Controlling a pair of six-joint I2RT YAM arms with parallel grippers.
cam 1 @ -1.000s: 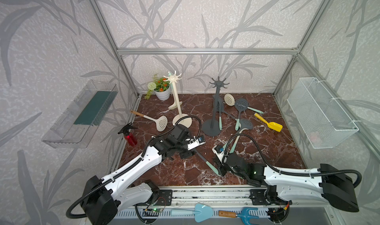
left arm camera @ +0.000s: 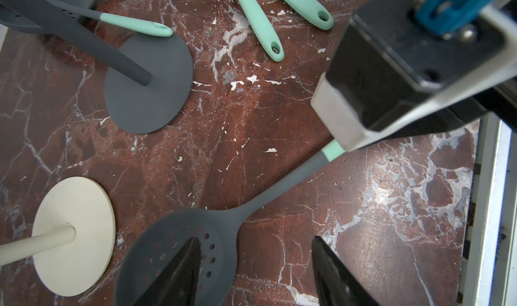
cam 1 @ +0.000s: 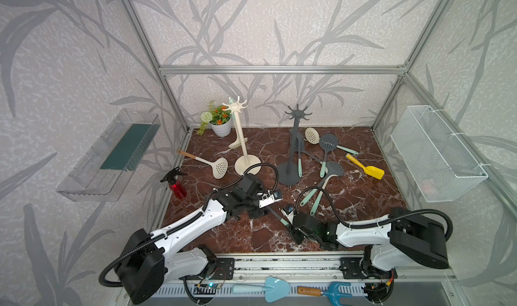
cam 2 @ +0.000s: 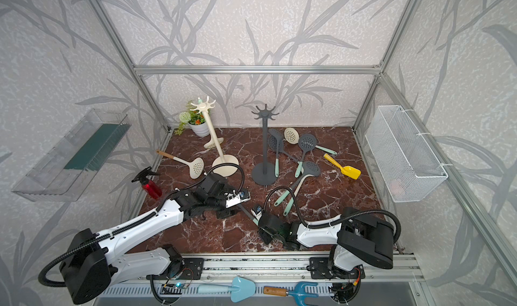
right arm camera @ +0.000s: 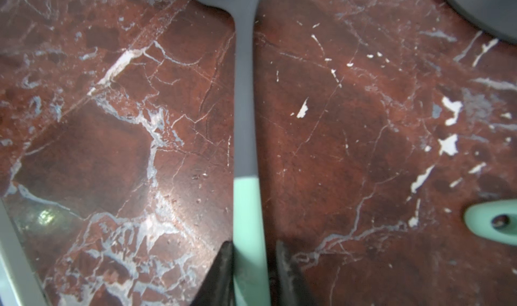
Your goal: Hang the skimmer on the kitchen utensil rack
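The dark grey skimmer (left arm camera: 210, 220) with a mint handle (right arm camera: 249, 214) lies on the marble table in front. In the right wrist view, the handle runs between the fingers of my right gripper; the left finger looks close against it, while a narrow gap shows on the right. My left gripper is open over the table by the skimmer's perforated head, one finger overlapping the head in view and nothing held. Two utensil racks stand behind: a grey one (cam 1: 297, 115) and a cream one (cam 1: 235, 106), their hooks spread at the top.
Several utensils lie right of the grey rack, among them a skimmer (cam 1: 328, 142) and a yellow scoop (cam 1: 372, 171). A white slotted spoon (cam 1: 219, 167) and red spray bottle (cam 1: 176, 188) are at left. Wire baskets hang on both sides. A flowerpot (cam 1: 221, 128) stands at the back.
My right gripper has moved left and slightly down, from beside the handle's end to around the handle. The left gripper has shifted only slightly. The skimmer looks unmoved.
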